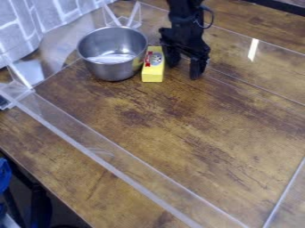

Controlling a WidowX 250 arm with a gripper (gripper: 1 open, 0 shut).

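Observation:
My black gripper point(185, 60) is low over the wooden table at the upper middle, open, its fingers pointing down just right of a yellow box point(154, 70) with a small printed patch on top. A steel pot point(112, 71) stands directly left of the box. Whether my fingers touch the box or the tabletop is hard to tell.
The wooden table point(179, 134) is bare across its middle and right. Clear plastic edging runs along the left and right sides. A white cloth point(30, 22) fills the upper left corner, and a dark area lies beyond the table's lower left edge.

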